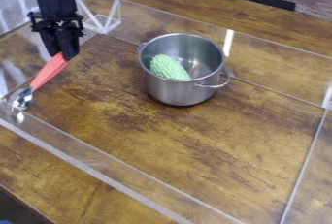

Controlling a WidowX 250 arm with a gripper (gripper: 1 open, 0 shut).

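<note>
My black gripper (pixel 61 51) hangs at the upper left, holding the upper end of a red-handled utensil (pixel 49 71) with a silver head above the wooden table. How its fingers enclose the handle is too small to tell. A steel pot (pixel 192 86) with two handles stands right of centre, holding a pale green object (pixel 170 67).
Clear barriers (pixel 91 176) border the wooden table (pixel 220 160) on the left and right. The front and right of the surface are open, as is the back right behind the pot.
</note>
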